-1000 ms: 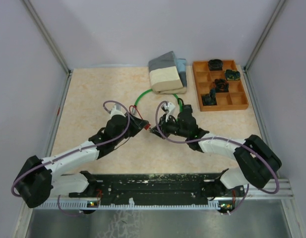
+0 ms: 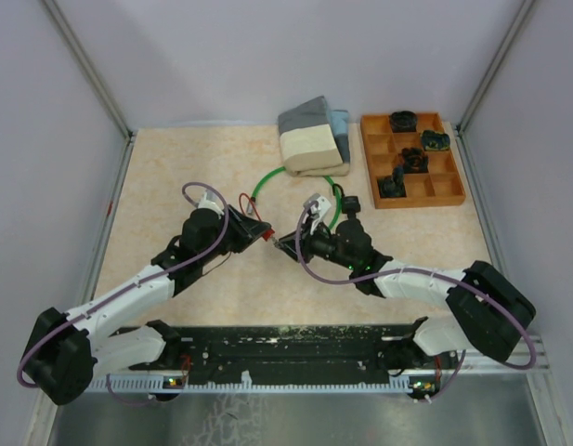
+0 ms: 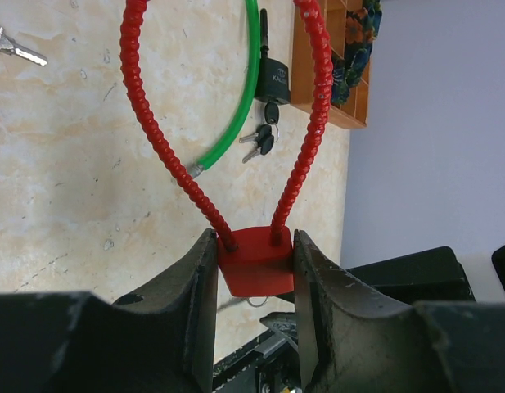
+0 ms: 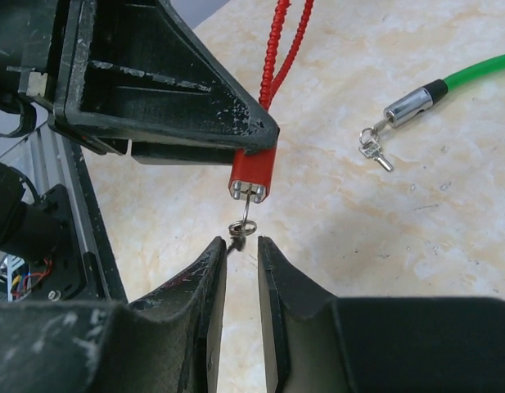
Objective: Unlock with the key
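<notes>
My left gripper [image 2: 253,232] is shut on the red lock block [image 3: 254,264], which has two red cords [image 4: 275,61] rising from it. In the right wrist view a thin shackle with a ring and key [image 4: 240,237] hangs below the block. My right gripper is just beside that ring, its fingers close together, and whether anything is between them is unclear. A green cable lock [image 4: 481,70] lies on the table with keys [image 4: 375,150] at its end.
A black padlock [image 3: 272,79] and loose keys [image 3: 260,143] lie right of the cable. A wooden compartment tray [image 2: 411,190] and folded cloths [image 2: 309,144] stand at the back.
Over the last second both arms rose and moved to the left.
</notes>
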